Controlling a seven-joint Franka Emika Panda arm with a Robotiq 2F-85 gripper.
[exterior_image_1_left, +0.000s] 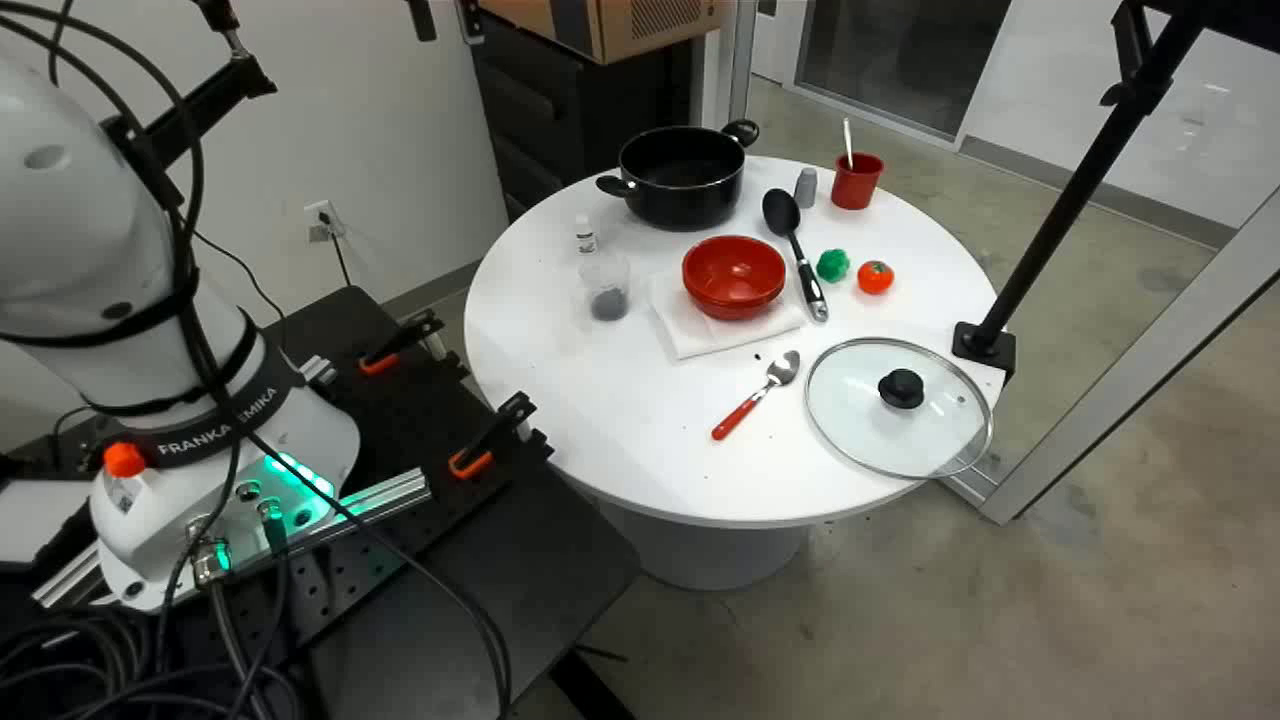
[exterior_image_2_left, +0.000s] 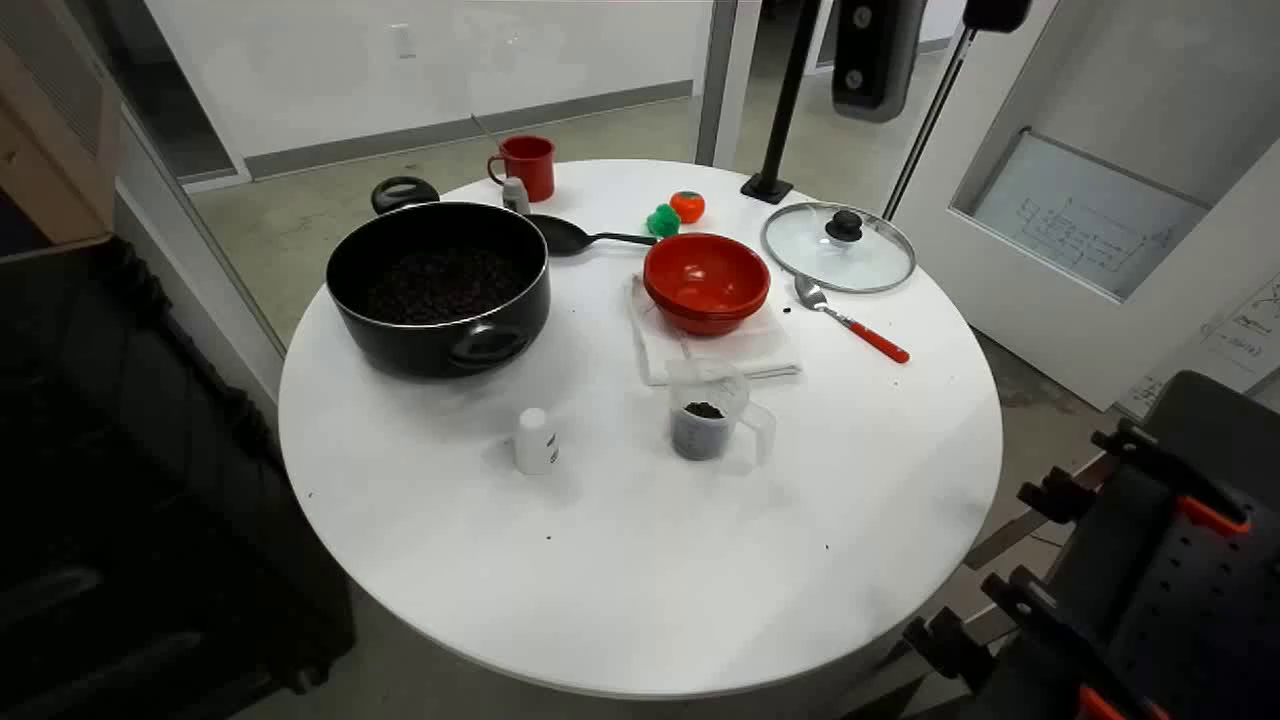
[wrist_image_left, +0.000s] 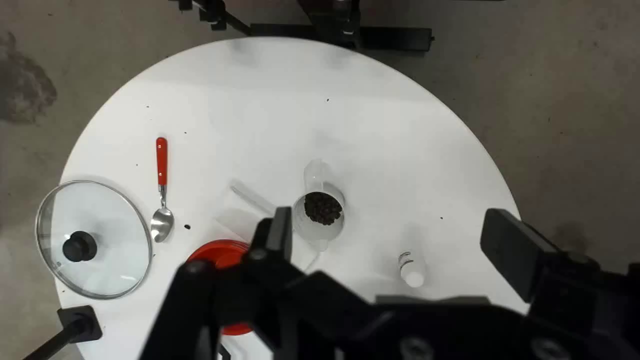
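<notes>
My gripper is open above the round white table, with its fingers wide apart and nothing held between them. Below, in the wrist view, a clear measuring cup (wrist_image_left: 304, 225) holds dark beans, and a small white bottle (wrist_image_left: 413, 273) stands to its right. In exterior view 2 a black pot (exterior_image_2_left: 408, 342) at the left contains more dark beans. Stacked red bowls (exterior_image_2_left: 705, 278) rest on a folded white cloth (exterior_image_2_left: 768, 356). The glass lid (exterior_image_1_left: 846, 414) and the red-handled spoon (exterior_image_1_left: 741, 410) lie near the table's edge in exterior view 1. Both exterior views show part of the gripper.
A black ladle (exterior_image_1_left: 783, 222), green vegetable (exterior_image_1_left: 833, 265), tomato (exterior_image_1_left: 876, 277), grey shaker (exterior_image_1_left: 806, 187) and red mug (exterior_image_1_left: 857, 184) are grouped at the far side. A black pole (exterior_image_1_left: 1056, 204) rises beside the lid. The table (exterior_image_2_left: 648, 576) is clear at its front in exterior view 2.
</notes>
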